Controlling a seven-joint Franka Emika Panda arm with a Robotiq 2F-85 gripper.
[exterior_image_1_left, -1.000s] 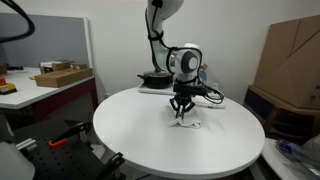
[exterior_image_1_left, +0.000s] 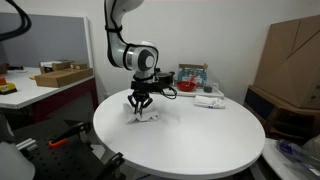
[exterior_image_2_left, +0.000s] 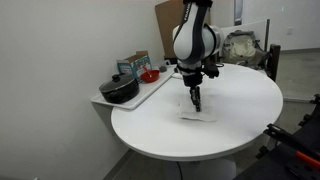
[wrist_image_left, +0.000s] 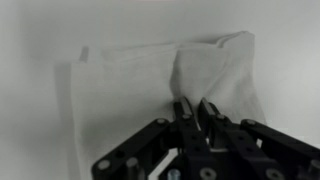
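Observation:
A white cloth (wrist_image_left: 125, 95) lies mostly flat on the round white table (exterior_image_1_left: 190, 140), its middle pinched up into a fold. My gripper is shut on that fold, pointing down at the tabletop. In the first exterior view the gripper (exterior_image_1_left: 138, 109) is over the table's left part, with the cloth (exterior_image_1_left: 146, 117) spread around its tips. The second exterior view shows the cloth (exterior_image_2_left: 198, 112) just beneath the gripper (exterior_image_2_left: 196, 108), touching the table.
At the table's far edge are a black lidded pot (exterior_image_2_left: 120, 88) and a red bowl (exterior_image_2_left: 150, 76) on a white tray. Another folded white cloth (exterior_image_1_left: 209, 102) lies at the back. The table's right and front are clear.
My gripper has travelled leftward across the table in the first exterior view, and the cloth has slid along with it. The pot and tray have stayed put.

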